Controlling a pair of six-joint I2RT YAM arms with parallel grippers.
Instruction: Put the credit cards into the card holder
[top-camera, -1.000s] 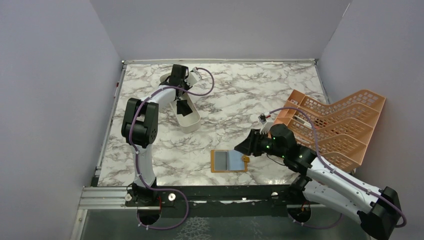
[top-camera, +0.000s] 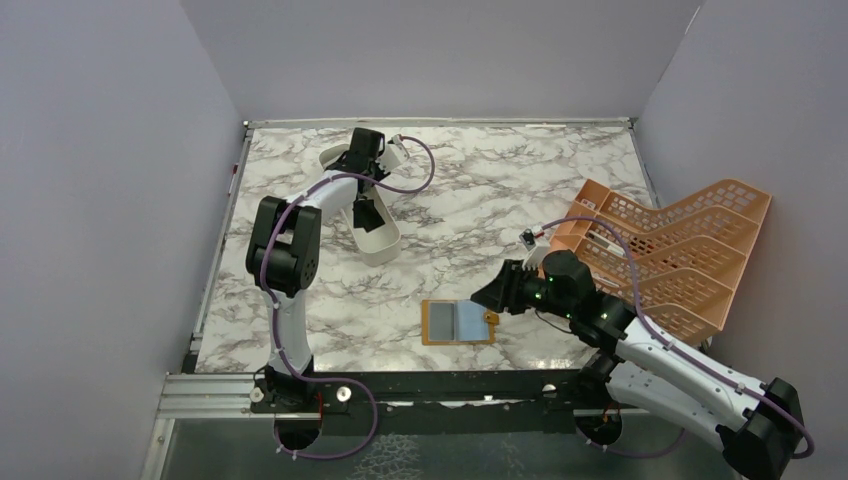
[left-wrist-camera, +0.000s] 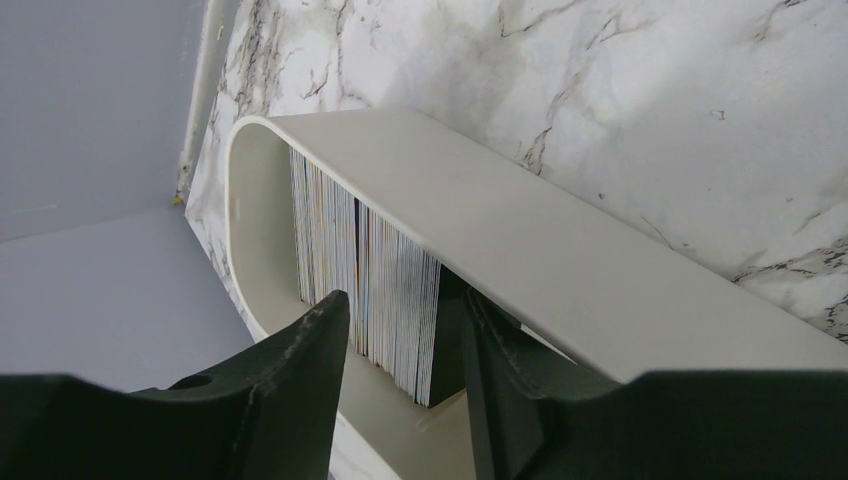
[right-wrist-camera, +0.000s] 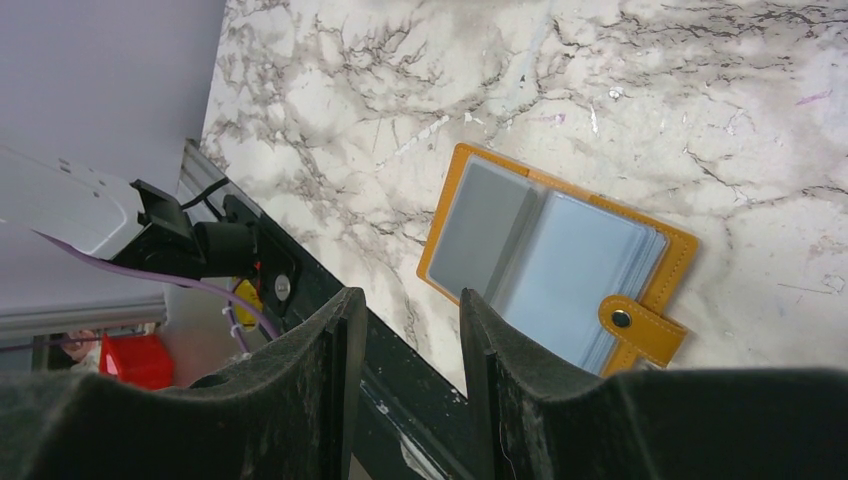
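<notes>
The credit cards (left-wrist-camera: 385, 280) stand in a packed row inside a long white container (left-wrist-camera: 260, 200) at the back left. My left gripper is down at the container, part open, its fingers at the right end of the row beside a dark card face; whether it touches a card I cannot tell. The open card holder (top-camera: 440, 320), tan with clear sleeves, lies near the front edge. My right gripper is open above the table beside it, nothing between its fingers.
An orange slotted rack (top-camera: 720, 250) stands at the right, partly behind my right arm. The middle and back of the marble table (top-camera: 480, 180) are otherwise clear. Grey walls surround the sides and back.
My left arm has shifted slightly to the right at the container since a second ago. The right arm has barely moved.
</notes>
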